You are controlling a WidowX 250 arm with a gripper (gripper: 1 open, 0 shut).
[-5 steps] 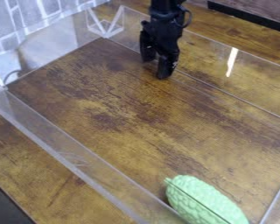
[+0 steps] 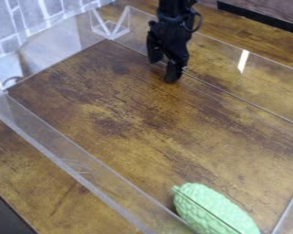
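My black gripper (image 2: 163,62) hangs at the back of the clear-walled enclosure, low over the wooden surface near the rear wall, its fingers apart and open. A pale green, bumpy, oblong object (image 2: 214,208) lies in the front right corner, far from the gripper, partly cut off by the clear wall's edge near it.
Clear plastic walls (image 2: 58,151) ring the wooden floor (image 2: 136,128), which is bare across its middle and left. Light curtain-like fabric (image 2: 27,27) is at the back left, and a dark strip runs along the top right.
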